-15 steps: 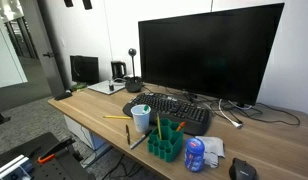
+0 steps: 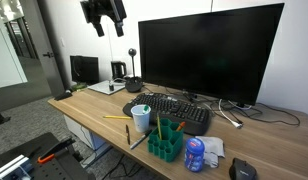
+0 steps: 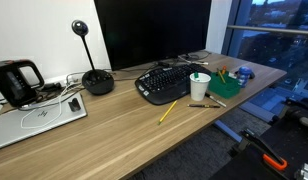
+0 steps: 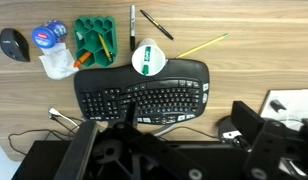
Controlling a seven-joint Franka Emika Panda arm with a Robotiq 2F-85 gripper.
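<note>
High above the desk, my open gripper [image 2: 110, 27] has nothing between its fingers; its dark fingers [image 4: 242, 118] spread wide along the bottom of the wrist view. A white cup [image 4: 140, 65] stands in front of the keyboard with a green-marked pen [image 4: 147, 55] in it. Beside it is a green divided holder [image 2: 166, 146] containing a yellow-orange pencil. On the bare wood lie a yellow pencil [image 4: 202, 46] and two dark pens, one pen [image 4: 156, 24] slanting near the cup and another pen [image 4: 132, 27] between cup and holder.
Behind these sit a black keyboard [image 2: 167, 106] and a large monitor [image 2: 209, 50]. A blue can [image 2: 194, 156], white cloth [image 2: 213, 148] and black mouse [image 2: 242, 169] are at the right. A kettle [image 3: 18, 82] stands at the far left. The left front desk is mostly clear.
My gripper has come down and to the right in exterior view 1, so more of it shows. The objects on the desk look unmoved.
</note>
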